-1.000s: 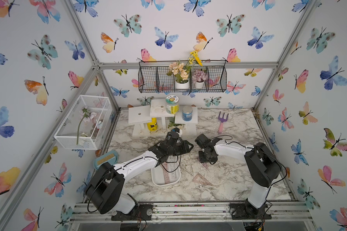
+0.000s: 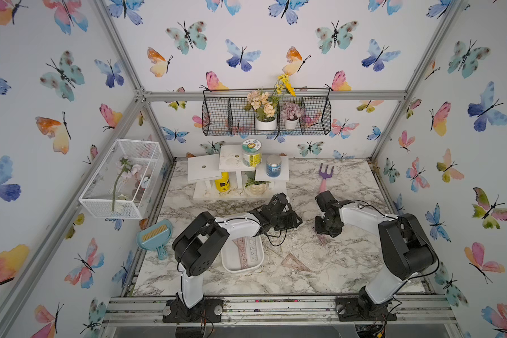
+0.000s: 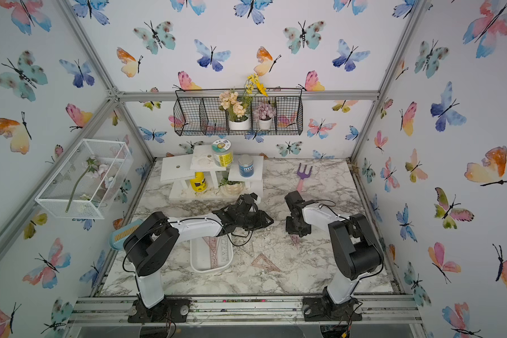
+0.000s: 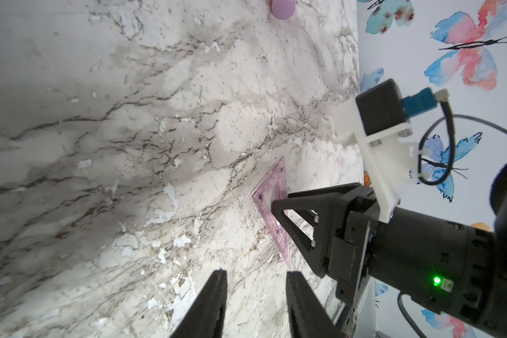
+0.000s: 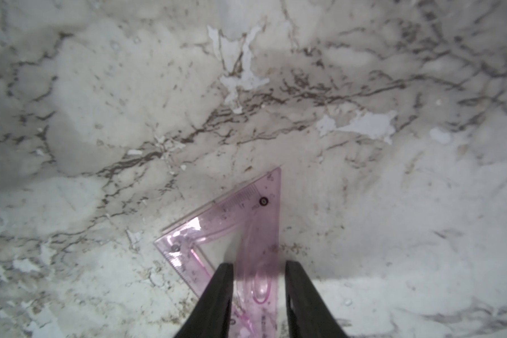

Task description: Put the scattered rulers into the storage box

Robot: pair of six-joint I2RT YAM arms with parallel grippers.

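In the right wrist view, a clear pink triangle ruler [image 5: 259, 236] lies flat on or close to the table. My right gripper is around one leg of it, fingers apart with slight gaps on both sides. The left wrist view also shows this ruler [image 4: 267, 211] at the right fingertips. My left gripper is open and empty above bare marble. Another pink triangle ruler [image 2: 290, 266] lies to the right of the white storage box [image 2: 226, 269]. Inside the box are a pink ruler [image 2: 242, 253] and a clear one [image 2: 252, 253].
A purple fork [image 2: 326, 171] with a pink handle lies behind the right gripper. White stepped stands [image 2: 202, 167] with cans and a pot fill the back left. A blue dustpan [image 2: 148, 239] with a brush is at the left. Marble at the right front is free.
Both arms have moved to the right, the right gripper most recently also slightly back. The pink ruler under the right gripper has shifted right with it. The box and the other triangle ruler stayed put.
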